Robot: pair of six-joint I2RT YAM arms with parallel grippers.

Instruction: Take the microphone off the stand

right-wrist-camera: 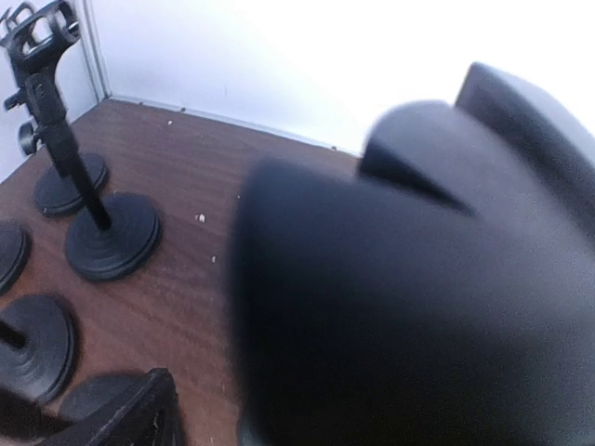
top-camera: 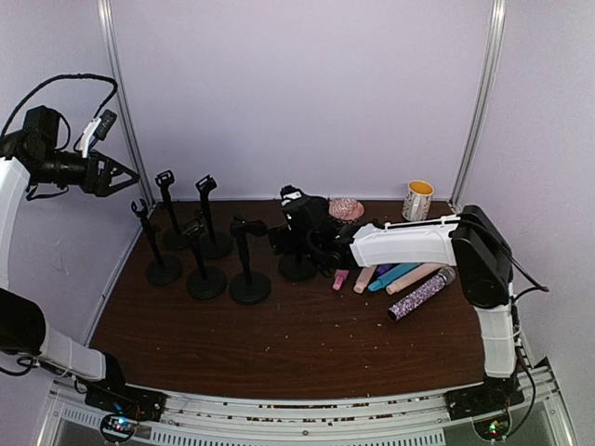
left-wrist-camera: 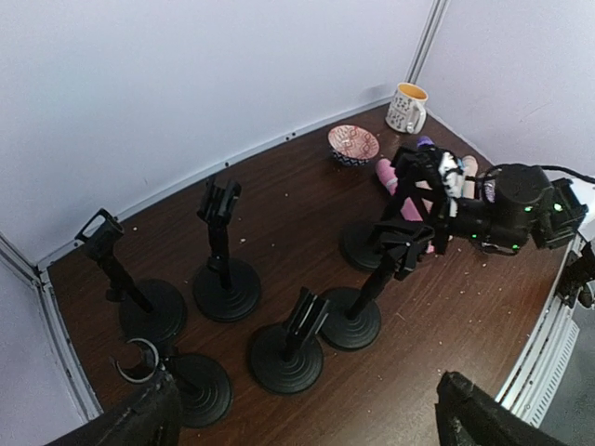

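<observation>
Several black microphone stands, such as the front one (top-camera: 249, 286) and a back-left one (left-wrist-camera: 226, 290), stand on the wooden table; none visibly holds a microphone. My right gripper (top-camera: 279, 240) is low among the middle stands; its view is mostly filled by a blurred black shape, so what lies between the fingers is hidden. My left gripper (top-camera: 125, 175) hangs open and empty above the left side, its fingers at the bottom of the left wrist view. Loose microphones lie at the right: a glittery one (top-camera: 420, 294), a blue one (top-camera: 390, 277) and pink ones (top-camera: 340, 279).
A patterned bowl (left-wrist-camera: 352, 141) and a mug (top-camera: 417, 201) stand at the back right. The front of the table (top-camera: 279, 344) is clear, with white walls around the left, back and right.
</observation>
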